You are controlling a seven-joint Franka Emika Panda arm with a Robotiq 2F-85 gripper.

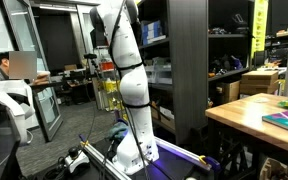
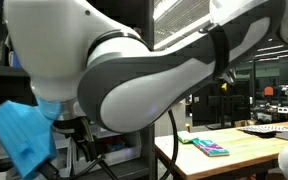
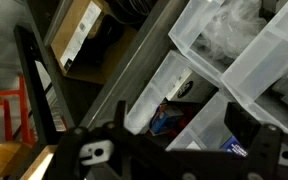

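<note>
In the wrist view my gripper stands open, its dark fingers wide apart with nothing between them. Beyond it lie clear plastic bins; one bin holds small coloured packets, and another holds crumpled clear bags. A cardboard box with a white label sits at upper left. The white arm rises in front of the shelves in exterior view 1, where the gripper cannot be made out. Exterior view 2 shows the arm close up, with a blue blocky thing at left.
A dark shelf unit stands behind the arm. To the right is a wooden table with a colourful flat item. Cardboard boxes rest on a shelf behind it. A person is at far left.
</note>
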